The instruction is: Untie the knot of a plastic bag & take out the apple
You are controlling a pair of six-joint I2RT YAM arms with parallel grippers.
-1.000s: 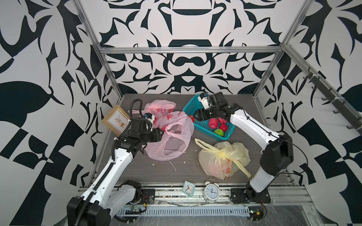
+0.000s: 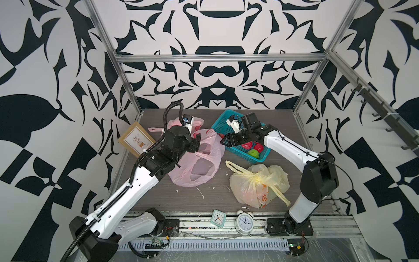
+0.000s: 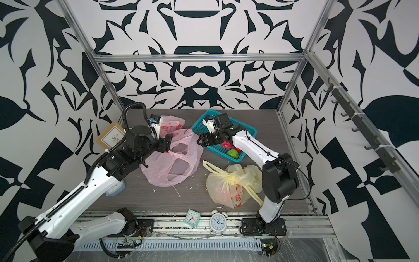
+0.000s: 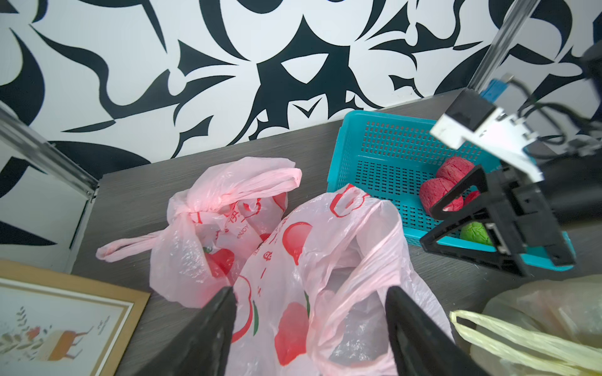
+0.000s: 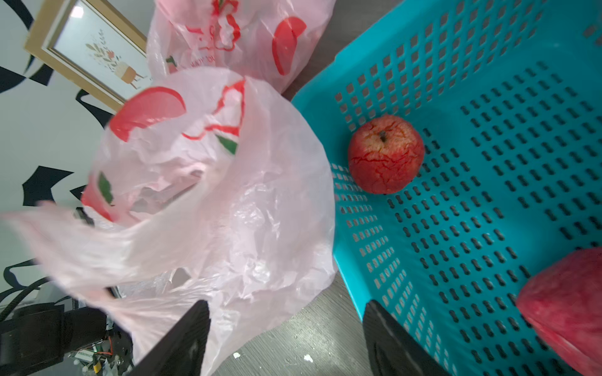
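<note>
An untied pink plastic bag (image 2: 198,168) lies with its mouth open in the middle of the table. Above it my left gripper stands with its fingers (image 4: 210,332) apart, empty. A second pink bag (image 4: 200,232), still knotted, is behind it. The yellow bag (image 2: 257,185) at front right is tied at its top. One wrinkled red apple (image 5: 385,153) rests inside the teal basket (image 5: 351,250), against its left wall. My right gripper, open and empty, hangs by that wall, beside the open pink bag. Folds hide much of that bag's inside.
Red produce (image 4: 442,185) and a green fruit (image 2: 253,153) share the basket. A framed picture (image 2: 136,139) stands at the left. Two clocks, one square (image 2: 218,218) and one round (image 2: 245,221), sit at the front edge. Bare table shows between the pink and yellow bags.
My left gripper has moved right and toward the back, over the open pink bag. The right gripper has shifted a little left and forward, toward that bag. The bags look unmoved.
</note>
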